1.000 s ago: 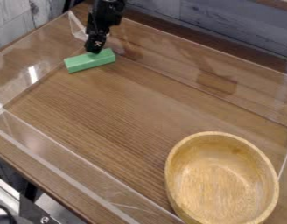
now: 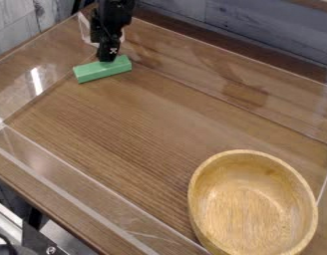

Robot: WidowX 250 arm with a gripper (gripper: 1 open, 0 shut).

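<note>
My black gripper (image 2: 109, 50) hangs at the upper left of the camera view, its open fingers pointing down just above a green rectangular block (image 2: 103, 70). The block lies flat on the wooden table. Whether the fingertips touch it is hard to tell.
A large round cream bowl (image 2: 253, 204) sits at the lower right. The middle and upper right of the wooden tabletop (image 2: 166, 120) are clear. Grey walls border the table at the back and upper left.
The gripper has shifted very slightly; the green block looks to be in the same place.
</note>
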